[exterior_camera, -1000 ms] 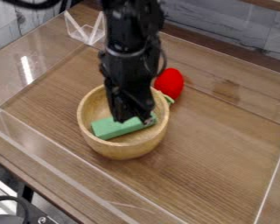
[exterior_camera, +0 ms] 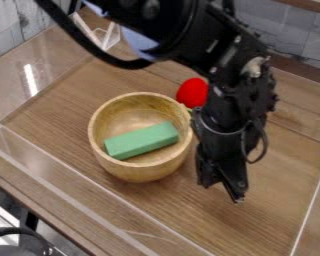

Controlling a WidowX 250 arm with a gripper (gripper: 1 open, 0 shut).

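My black gripper (exterior_camera: 207,180) is low at the right of the wooden bowl (exterior_camera: 123,106), shut, with nothing visible between its fingers. A green block (exterior_camera: 140,141) lies in the bowl. A red object (exterior_camera: 192,92) rests behind the bowl, partly hidden by the arm.
The wooden table (exterior_camera: 263,219) has free room in front and to the right. Its left part is largely clear. A pale object stands at the back left, partly hidden by the arm.
My gripper has moved right, out from over the bowl and down beside it. The green block remains in the bowl.
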